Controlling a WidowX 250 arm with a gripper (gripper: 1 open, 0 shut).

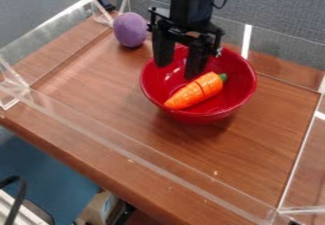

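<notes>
The black gripper (178, 60) hangs from the top centre over a red bowl (230, 103), its two fingers spread apart and reaching down to the bowl's back half, with nothing seen between them. An orange toy carrot (193, 92) with a green top lies in the bowl, below and in front of the fingers.
A purple round object (129, 29) stands at the back left. The wooden table (127, 143) is bordered by low clear walls, with free room at the left and front. Beyond the front-left edge is a blue floor.
</notes>
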